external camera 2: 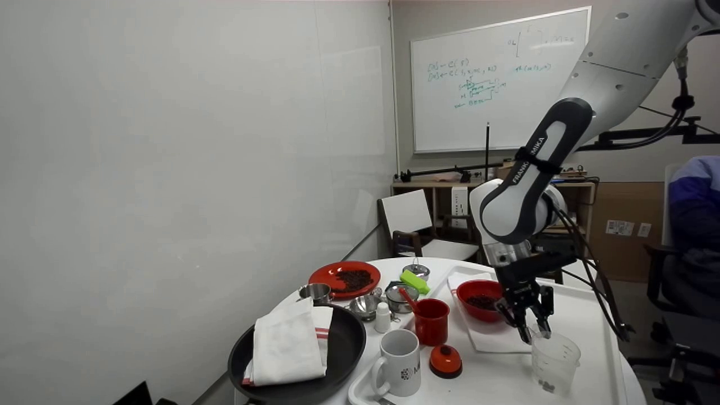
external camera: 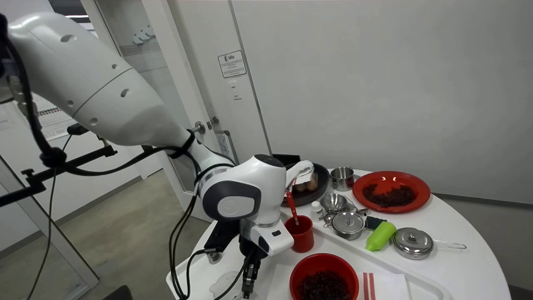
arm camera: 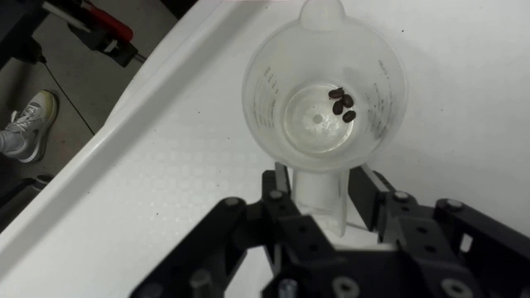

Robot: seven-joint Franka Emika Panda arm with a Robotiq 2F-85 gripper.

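Observation:
A clear plastic measuring cup (arm camera: 318,54) stands upright on the white tray, and several dark beans (arm camera: 343,105) lie on its bottom. My gripper is part open at the cup's handle (arm camera: 320,191), one finger on each side. A narrow gap shows between the handle and the right finger; whether the left one touches is hard to tell. In exterior view 2 the gripper (external camera 2: 533,334) points down at the back left rim of the cup (external camera 2: 554,361). The arm partly hides the cup in exterior view 1.
A red bowl (external camera: 325,262) of dark beans sits on the tray near the gripper. Close by are a red mug (external camera 2: 432,323), a red-orange knob-topped item (external camera 2: 445,361) and a white mug (external camera 2: 400,364). The tray's raised edge (arm camera: 134,99) runs along the left in the wrist view.

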